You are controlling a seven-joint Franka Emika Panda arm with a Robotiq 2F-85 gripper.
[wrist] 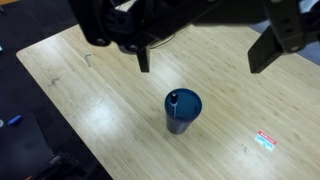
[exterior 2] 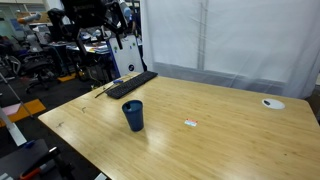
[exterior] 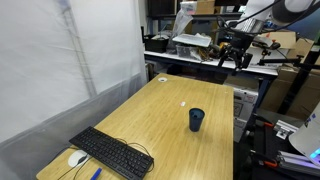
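My gripper is open, its dark fingers spread wide with nothing between them. In exterior view 1 the gripper (exterior: pixel 231 52) hangs high above the right side of the table, well clear of it. A dark blue cup (exterior: pixel 196 120) stands upright on the wooden tabletop. Seen from the wrist, the cup (wrist: pixel 180 117) lies beyond the fingertips, around the middle of the view. A thin item with a dark tip (wrist: pixel 174 98) shows inside it. Exterior view 2 has the cup (exterior 2: pixel 133 116) below and to the right of the gripper (exterior 2: pixel 99 47).
A small white-and-red item (exterior 2: pixel 190 122) lies flat near the cup. A black keyboard (exterior: pixel 114 151), a white mouse (exterior: pixel 77 158) and a blue item (exterior: pixel 96 174) are at the near left end. A round white object (exterior 2: pixel 273 104) lies at the far end. Much of the tabletop is clear.
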